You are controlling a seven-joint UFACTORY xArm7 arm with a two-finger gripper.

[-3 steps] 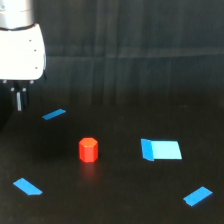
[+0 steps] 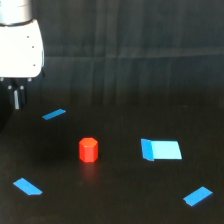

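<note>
A red-orange block [image 2: 88, 150], roughly six-sided in outline, stands on the dark table in the middle of the view. My gripper [image 2: 17, 97] hangs below the white arm [image 2: 20, 52] at the upper left, well apart from the block. Its fingers are small and dark against the black background, so whether they are open or shut does not show.
Right of the block lies a pale blue square [image 2: 166, 150] with a brighter blue strip [image 2: 147, 150] along its left side. Blue tape marks lie at the back left [image 2: 54, 114], front left [image 2: 27, 187] and front right [image 2: 198, 196]. Bare table surrounds the block.
The white arm and gripper have shifted slightly up and to the left. The red-orange block and the blue pieces have stayed in place.
</note>
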